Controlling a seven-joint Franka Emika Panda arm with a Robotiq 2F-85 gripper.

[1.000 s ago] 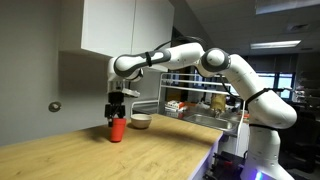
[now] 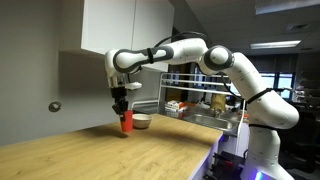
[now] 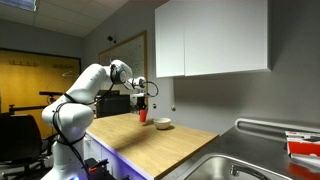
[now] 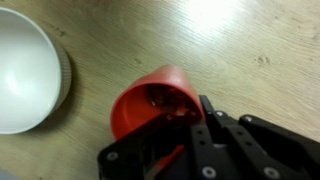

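My gripper (image 2: 122, 107) is shut on a red cup (image 2: 127, 123), which hangs upright or slightly tilted beneath it in exterior view 1. The cup appears to be off the tabletop, though the exact gap is hard to judge. In exterior view 2, the red cup (image 3: 143, 115) shows at the far end of the table, to the left of a pale bowl (image 3: 162, 123). Looking down in the wrist view, I see the cup's open mouth and red wall (image 4: 168, 78), with the dark fingers across its lower right side. The white bowl (image 4: 62, 75) lies left of the cup, apart from it.
The wooden table (image 2: 70, 150) is broad and clear in front and to the left. A wire rack (image 2: 180, 82) and a sink (image 2: 210, 120) stand beyond it to the right. White cabinets (image 3: 215, 40) overhang the back.
In exterior view 1, the gripper has risen and shifted right with the red cup in it, bringing the cup closer to the bowl in the image. The bowl has stayed in place.
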